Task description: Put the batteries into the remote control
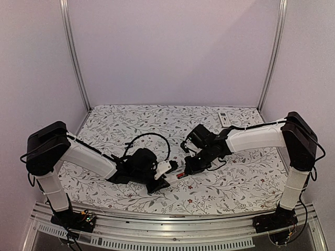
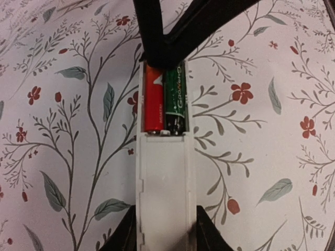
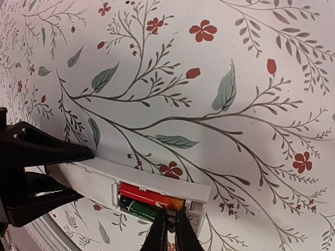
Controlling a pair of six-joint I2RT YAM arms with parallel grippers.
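Observation:
The white remote control (image 2: 166, 193) lies with its battery compartment facing up and uncovered. My left gripper is shut on its body, one finger on each side. Inside the compartment, a red battery (image 2: 154, 104) and a green battery (image 2: 175, 97) lie side by side. My right gripper is shut, its tips at the green battery's (image 3: 141, 210) end farther from the left gripper; no object shows between them. These fingers cover that end, so how it seats cannot be seen. From above, both grippers meet at front centre.
A white object (image 1: 224, 119), long and flat, lies at the back right. Flower-patterned cloth (image 1: 125, 117) covers the table, with free room behind the arms and in front of them. A metal rail (image 1: 167, 219) runs along the front edge.

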